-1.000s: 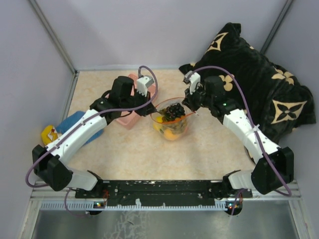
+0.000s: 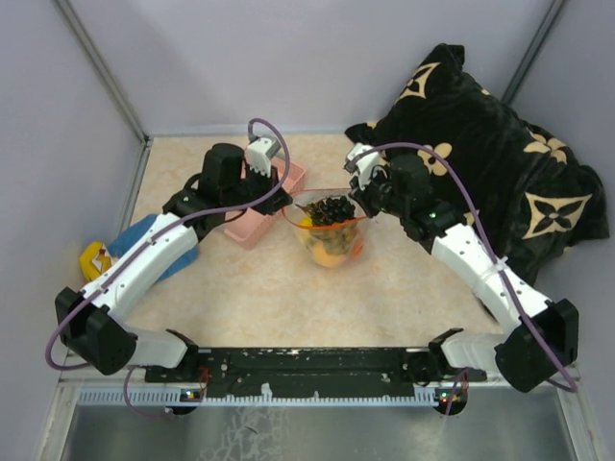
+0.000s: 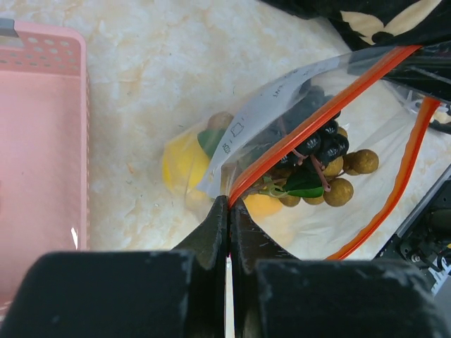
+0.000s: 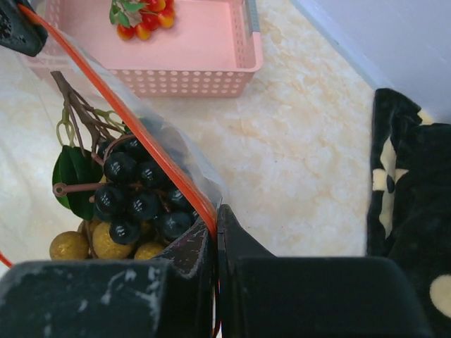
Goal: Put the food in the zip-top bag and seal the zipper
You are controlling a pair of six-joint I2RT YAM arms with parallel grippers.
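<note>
A clear zip top bag (image 2: 327, 245) with an orange zipper edge stands in the middle of the table, its mouth spread between my two grippers. Inside lie black grapes (image 4: 144, 186) with stems and leaves, several brown round fruits (image 3: 340, 191), and a yellow fruit (image 3: 184, 163). At one end of the mouth, my left gripper is shut on the orange edge. My right gripper pinches the opposite end of the edge between its closed fingers. Between them the orange strips still stand apart in the left wrist view.
A pink basket (image 4: 250, 60) behind and left of the bag holds red tomatoes (image 4: 146, 20). A black patterned cushion (image 2: 480, 154) leans at the back right. Blue cloth (image 2: 159, 250) and a yellow item (image 2: 94, 260) lie at the left. The front table area is bare.
My left gripper has moved slightly left, and the bag's mouth is drawn wider and flatter. The right gripper has shifted slightly left. The food remains in the bag.
</note>
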